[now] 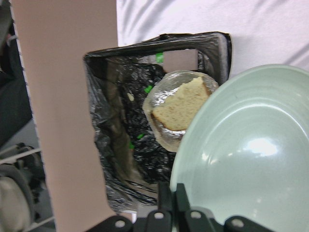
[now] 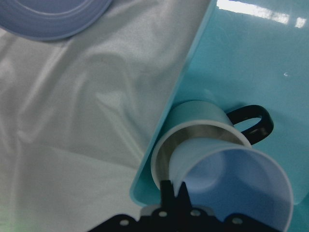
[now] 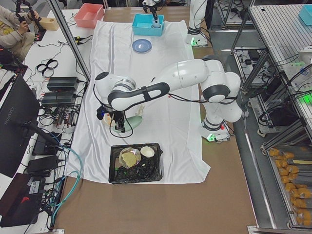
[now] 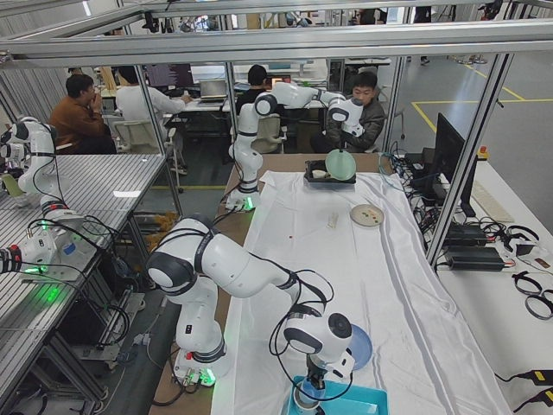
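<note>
My left gripper is shut on the rim of a pale green plate (image 1: 246, 145), held tilted in the air above the white cloth, beside the black-lined tray (image 1: 111, 121). The tray holds a foil-lined dish with bread (image 1: 178, 104) and a cream cup (image 3: 147, 151). My right gripper is shut on the rim of a pale blue cup (image 2: 231, 188), which is over or partly inside a mug (image 2: 198, 112) with a black handle, in the turquoise bin (image 3: 141, 30). A blue plate (image 3: 142, 45) lies beside the bin.
A round beige plate (image 4: 366, 214) with small items lies on the cloth (image 4: 311, 259). The cloth's middle is mostly clear. A monitor, cables and boxes line one side; a metal table (image 3: 278, 39) stands beyond the arms' bases.
</note>
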